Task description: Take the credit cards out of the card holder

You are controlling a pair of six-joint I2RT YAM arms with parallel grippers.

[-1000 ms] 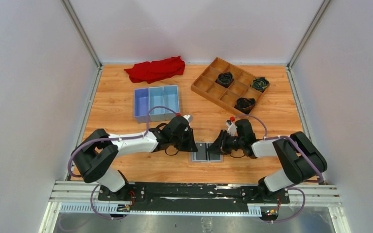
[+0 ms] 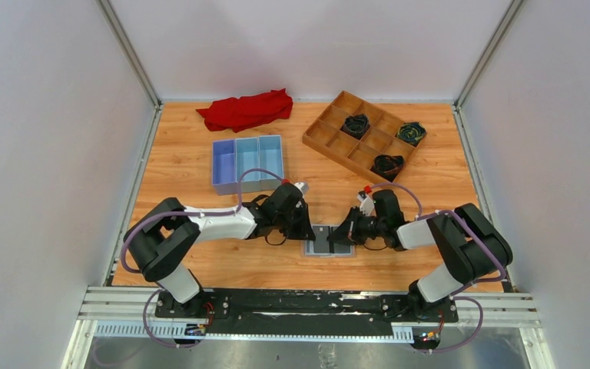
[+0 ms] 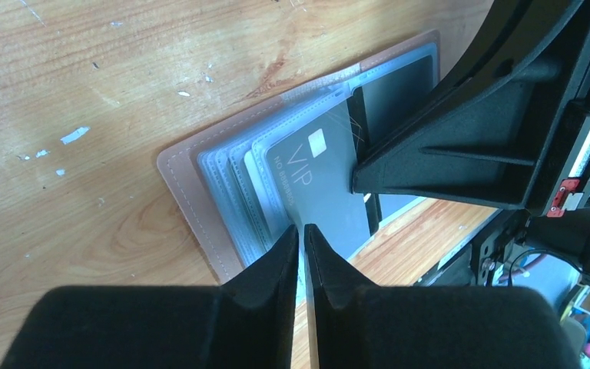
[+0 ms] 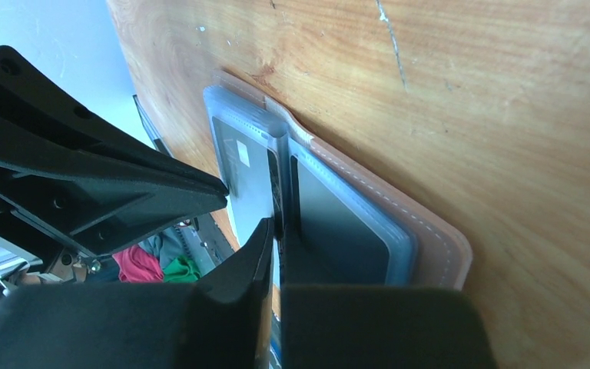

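The open card holder [image 3: 200,223] lies on the table, a brownish cover with clear bluish sleeves. A grey card marked VIP [image 3: 319,173] sits inside a left-hand sleeve, its right end by a dark strip at the middle. At the holder's left edge, my left gripper has its fingertips close together with a narrow gap against the sleeve. The right gripper presses down near the middle fold, its fingertips also close together by the dark strip. Whether either pinches a card or sleeve is unclear. Another dark card [image 4: 338,223] shows in the right-hand sleeve.
Behind the left arm stands a blue three-compartment tray [image 2: 236,187]. A red cloth [image 2: 247,112] lies at the back. A wooden divided box [image 2: 324,150] with several dark rolled items stands at back right. The table in front of the holder is clear.
Compared with a second ago, my left gripper and the holder have shifted slightly to the right. The right gripper has stayed almost in place. Little differs from a second ago.
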